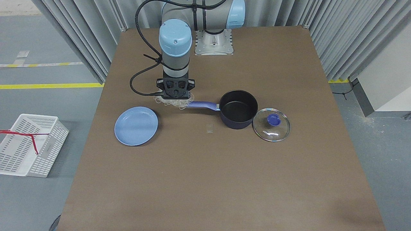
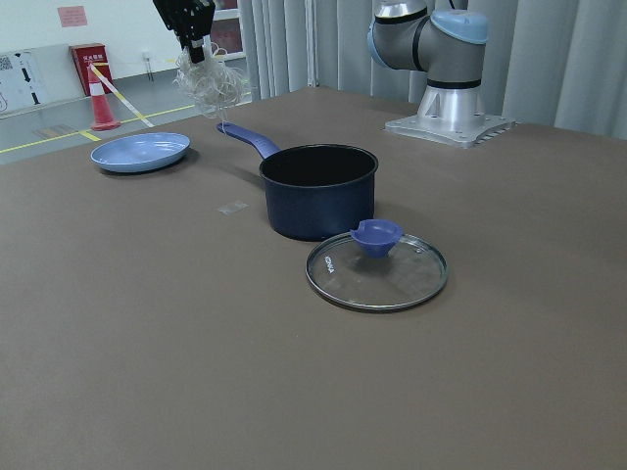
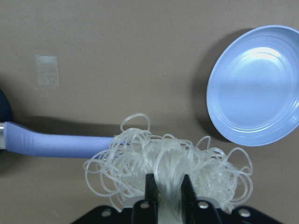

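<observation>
My gripper is shut on a tangle of white translucent noodles [image 3: 121, 163], held up over the pot's blue handle [image 3: 60, 145], between the plate and the pot. The noodles [image 2: 216, 83] hang in loose loops in the left view. The dark saucepan [image 1: 238, 108] stands on the table, empty as far as I can see. A light blue plate [image 1: 135, 125] lies to the left in the front view and looks empty. A glass lid [image 1: 269, 131] with a blue knob lies beside the pot on the right.
The brown table [image 1: 223, 181] is clear across its front half and right side. A small tape patch [image 1: 209, 128] is stuck near the pot. A white basket [image 1: 46, 154] stands on the floor off the left side.
</observation>
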